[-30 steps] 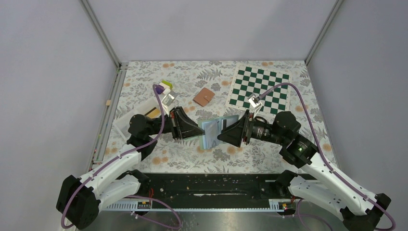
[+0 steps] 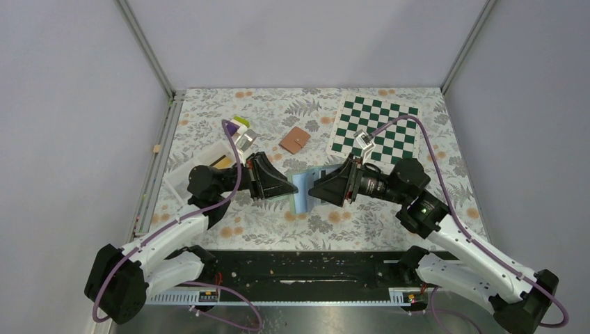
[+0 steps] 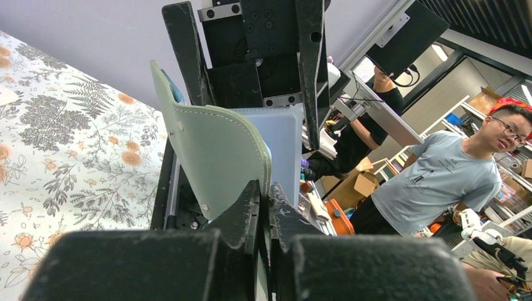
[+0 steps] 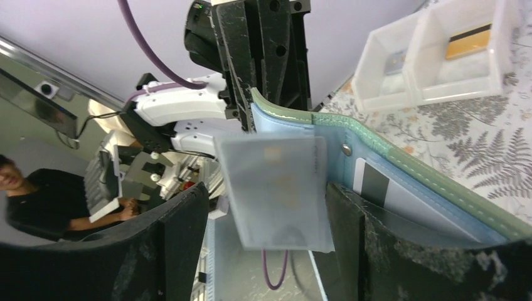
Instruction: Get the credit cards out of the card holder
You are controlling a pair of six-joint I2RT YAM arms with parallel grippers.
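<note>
My left gripper (image 2: 295, 189) is shut on the edge of the card holder (image 2: 300, 202), which hangs unfolded above the table. The holder's pale green cover (image 3: 219, 153) rises from those fingers in the left wrist view. Inside, it is light blue; a white card with a dark stripe (image 4: 375, 186) sits in its pocket in the right wrist view. My right gripper stands open at the holder, a cloudy sleeve page (image 4: 276, 188) upright between its spread fingers. Whether either finger touches that page I cannot tell.
A clear divided bin (image 4: 411, 63) holding a yellowish card (image 4: 469, 42) lies at the table's left, partly under my left arm. A brown wallet (image 2: 295, 140) and a green-and-white checkered board (image 2: 376, 125) lie farther back. The table's front is clear.
My right gripper has moved a little to the left, farther over the holder's pages. The left gripper has barely shifted and keeps its grip on the holder.
</note>
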